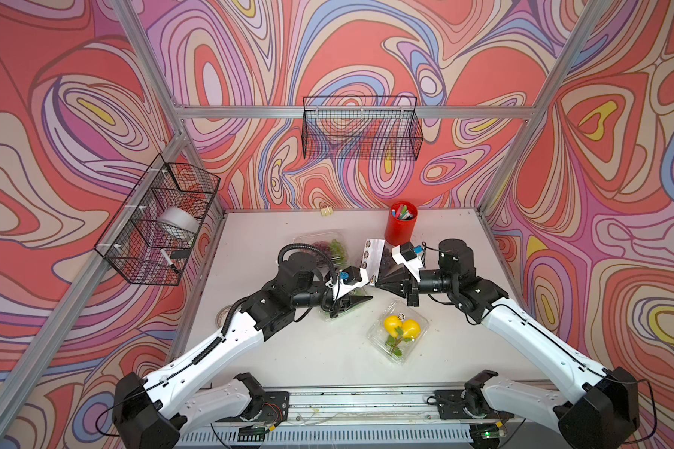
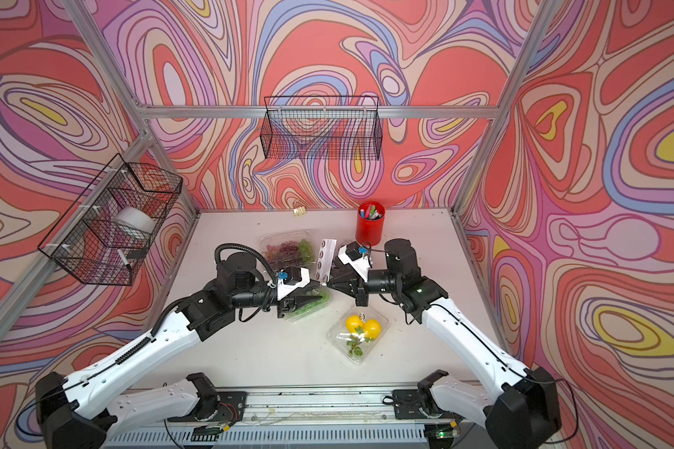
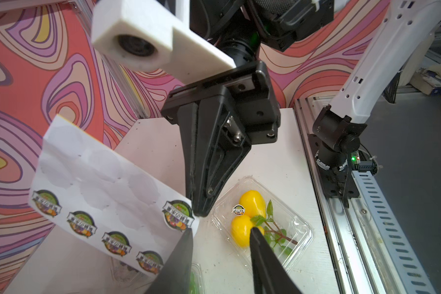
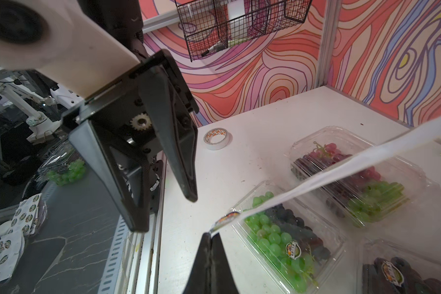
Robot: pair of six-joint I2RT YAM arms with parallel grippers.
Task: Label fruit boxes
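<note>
The white label sheet [image 3: 112, 191], bearing several round dark fruit labels, hangs by its lower corner from my right gripper, which is shut on it. One label [image 3: 177, 214] lies right beside those fingertips. In the right wrist view the sheet [image 4: 328, 174] appears nearly edge-on. My left gripper faces it from the left, fingers apart and empty. The lemon box [image 3: 259, 223] carries a label on its lid, as does the green and dark grape box [image 4: 289, 240]. A box of dark fruit [image 4: 406, 274] also has a label; none is visible on the red and green grape box [image 4: 357, 171].
A red cup [image 1: 401, 224] of markers stands at the back right. A tape roll [image 4: 216, 138] lies on the left of the table. Wire baskets [image 1: 362, 134] hang on the back and left. The front table is clear around the lemon box.
</note>
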